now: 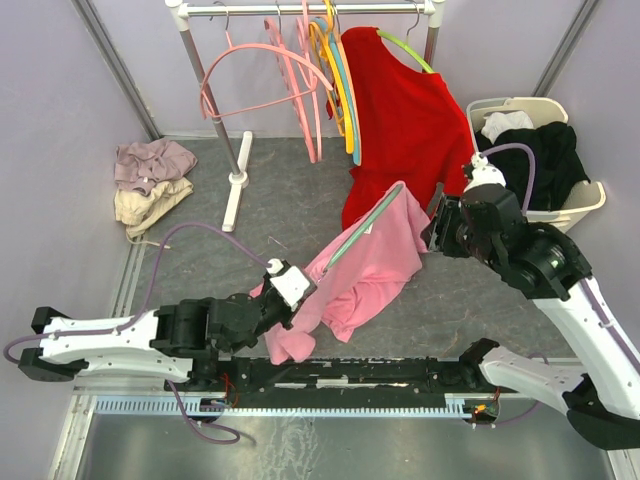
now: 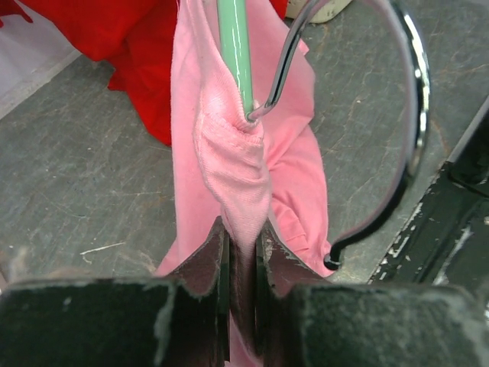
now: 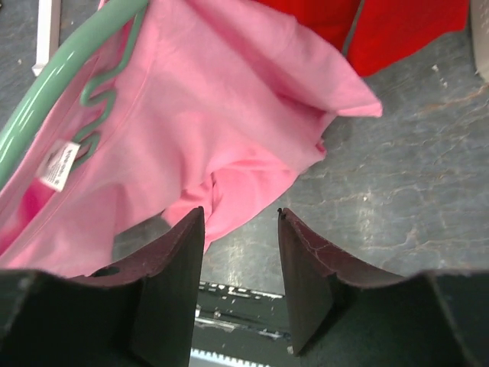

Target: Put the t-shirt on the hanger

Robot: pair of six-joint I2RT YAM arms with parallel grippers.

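The pink t-shirt (image 1: 385, 260) hangs in the middle, a green hanger (image 1: 362, 232) running along its upper side. In the left wrist view the hanger (image 2: 235, 53) goes into the pink cloth, and its metal hook (image 2: 416, 84) curves out at the neck. My left gripper is shut on bunched shirt fabric just below the hook. To the right of the shirt, my right gripper stands open with nothing between its fingers; the shirt (image 3: 206, 115) and hanger (image 3: 53, 76) lie beyond and to its left. A white tag (image 3: 59, 164) shows inside the shirt.
A rack (image 1: 260, 10) at the back carries pink, yellow and blue hangers and a red garment (image 1: 400, 110). Back right is a basket (image 1: 590, 197) with dark and white clothes. Folded clothes (image 1: 150, 180) lie on the left.
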